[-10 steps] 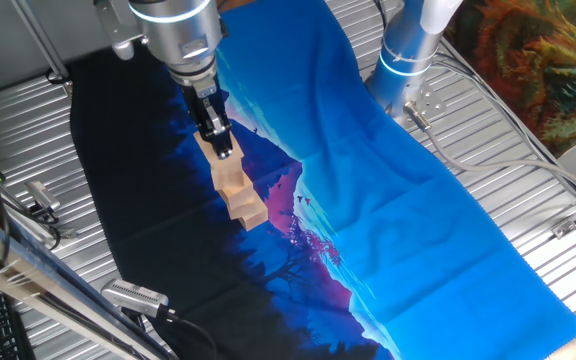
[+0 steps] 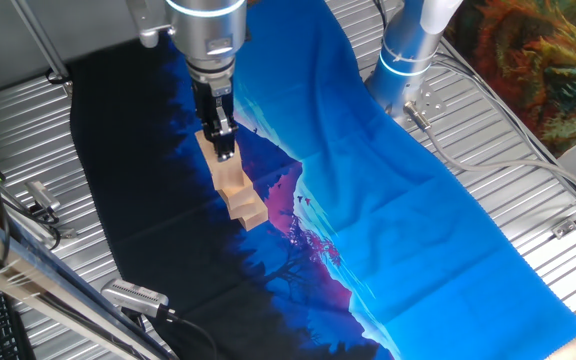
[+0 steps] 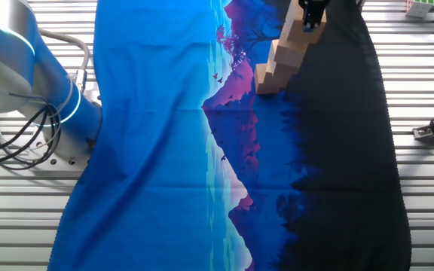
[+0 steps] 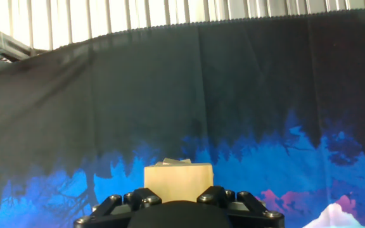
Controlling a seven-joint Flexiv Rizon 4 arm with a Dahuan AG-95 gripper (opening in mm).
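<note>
Several pale wooden blocks form a stepped, leaning stack [image 2: 232, 184] on the printed cloth. Exterior view 2 shows the same blocks [image 3: 282, 62] near the top edge, each higher one offset from the one below. My gripper [image 2: 225, 155] points down at the highest block, its tips overlapping that block in exterior view 1. In the wrist view, the fingers [image 4: 151, 200] stand apart and a block [image 4: 179, 181] shows just beyond them, its lower part hidden. Whether the fingers touch or grasp it cannot be made out.
A wrinkled cloth [image 2: 398, 200], blue on one side and black on the other, covers the slatted metal table [image 3: 29, 214]. A small camera [image 2: 135, 297] stands near the black edge. The robot's base [image 2: 404, 75] is across the cloth. Much of the cloth is clear.
The upper part of my gripper and wrist has swung to the right in exterior view 1, becoming more upright. Its tips have hardly moved, and the blocks look unmoved.
</note>
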